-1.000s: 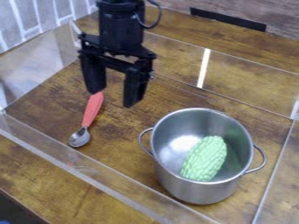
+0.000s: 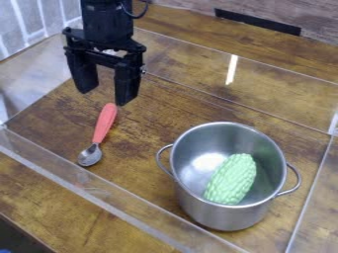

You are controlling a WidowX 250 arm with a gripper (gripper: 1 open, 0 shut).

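My black gripper (image 2: 103, 81) hangs open at the upper left of the camera view, its fingers spread with nothing visible between them. Below it a spoon with a red handle (image 2: 103, 126) and steel head lies on the wooden table. At the lower right stands a steel pot (image 2: 222, 208) with two side handles, holding a pale green corn-shaped object (image 2: 230, 180).
The wooden table (image 2: 251, 79) is clear across the back and middle right, apart from a short white strip. Transparent edging runs along the left and front, and a pale barrier stands at the upper left.
My gripper has moved leftward and slightly up, away from the pot's side. The spoon, pot and green object have not moved.
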